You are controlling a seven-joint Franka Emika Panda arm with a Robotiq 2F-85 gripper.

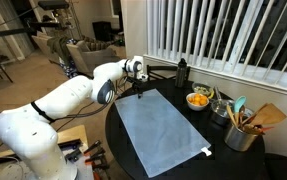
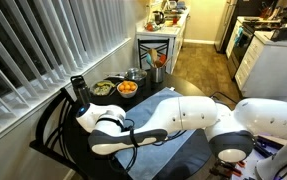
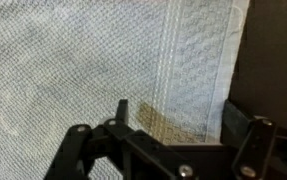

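A pale blue-grey towel (image 1: 163, 130) lies spread flat over the dark table, a small white tag (image 1: 205, 151) at its near right edge. My gripper is over the towel's far left end in the first exterior view. In the wrist view its fingers stand open, with the towel's woven border (image 3: 188, 60) showing in the gap. The right finger (image 3: 233, 117) is by the towel's edge, beside the dark tabletop. A brownish patch marks the cloth between the fingers. Whether the fingertips touch the cloth, I cannot tell.
Along the table's back stand a black bottle (image 1: 181, 75), a bowl of orange items (image 1: 197, 101), a pan (image 1: 221, 108) and a metal pot (image 1: 241, 135) full of utensils. Window blinds (image 1: 223, 35) rise behind them. Bare tabletop (image 1: 188, 165) lies in front of the towel.
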